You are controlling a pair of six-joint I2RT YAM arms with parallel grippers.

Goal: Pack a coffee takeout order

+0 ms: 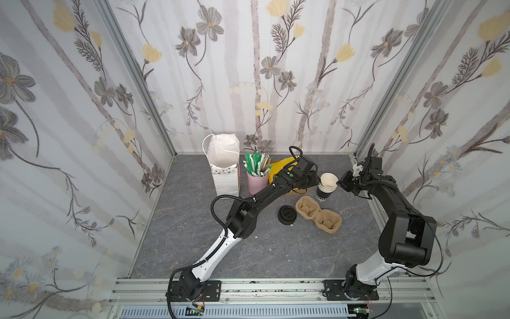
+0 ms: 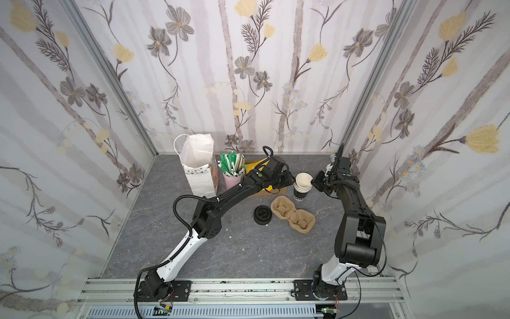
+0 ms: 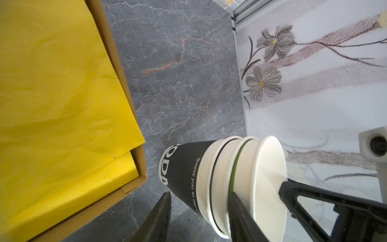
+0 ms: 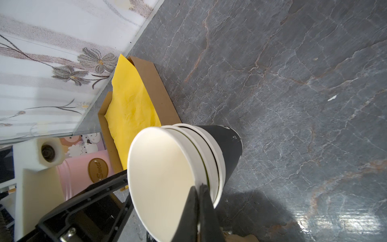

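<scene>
A stack of several paper cups, white-rimmed with a black printed sleeve, stands at the back right between my two grippers. My left gripper is at the stack's side, partly open at the cups as far as shows. My right gripper is shut at the upper rim from the other side; nothing clearly shows between its fingertips. In front lie a cardboard two-cup carrier and black lids. A white paper bag stands at the back left.
A pink holder of green and white packets stands beside the bag. Behind my left gripper is a cardboard box with yellow paper. The front and left of the table are mostly clear.
</scene>
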